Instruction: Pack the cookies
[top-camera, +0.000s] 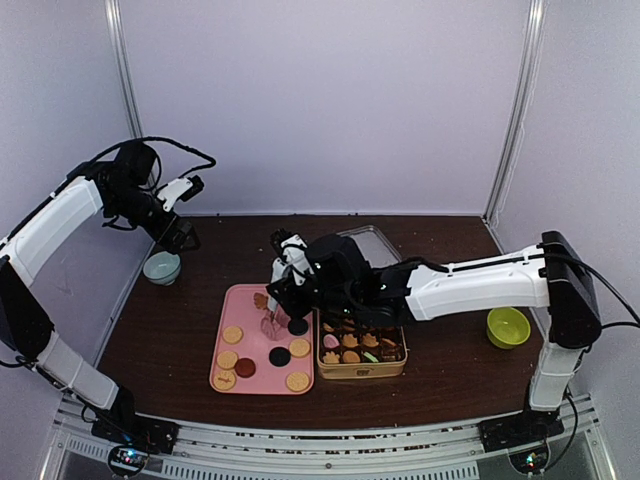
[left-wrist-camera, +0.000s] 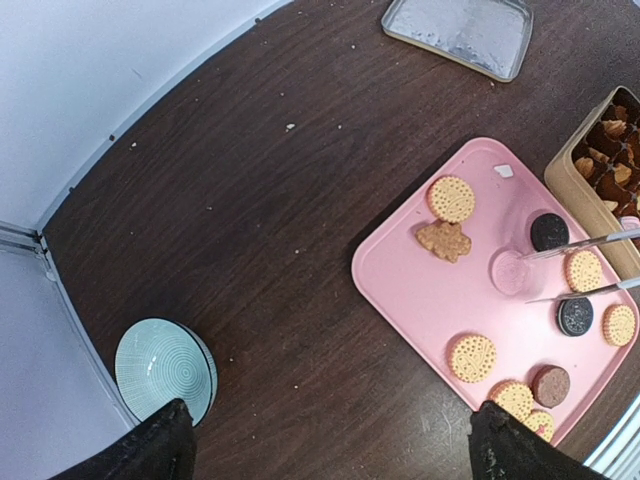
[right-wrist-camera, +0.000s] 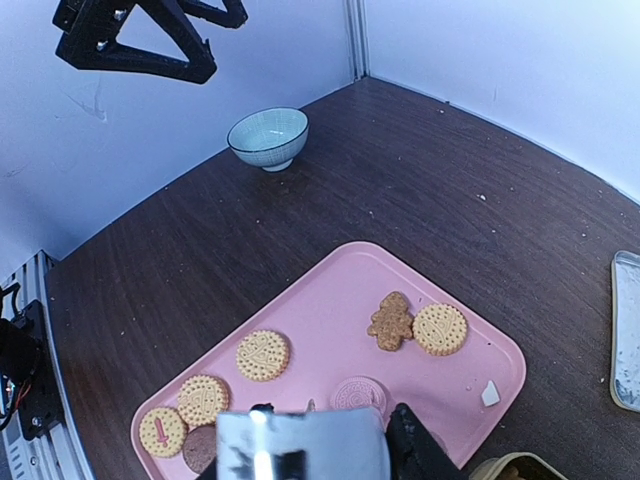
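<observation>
A pink tray (top-camera: 262, 365) holds round cookies, dark sandwich cookies, a brown shaped cookie (left-wrist-camera: 443, 240) and a pink round piece (left-wrist-camera: 508, 270). My right gripper (top-camera: 275, 312) is low over the tray's back-middle, its clear fingers around the pink piece; whether they touch it is unclear, and its body hides much of that spot in the right wrist view. A tin (top-camera: 362, 370) of assorted cookies in compartments sits right of the tray. My left gripper hangs open and empty above the left side of the table.
A pale blue bowl (top-camera: 162, 267) is at the left, a green bowl (top-camera: 508, 327) at the right, a metal tray (left-wrist-camera: 460, 30) at the back behind the right arm. The front-left table is clear.
</observation>
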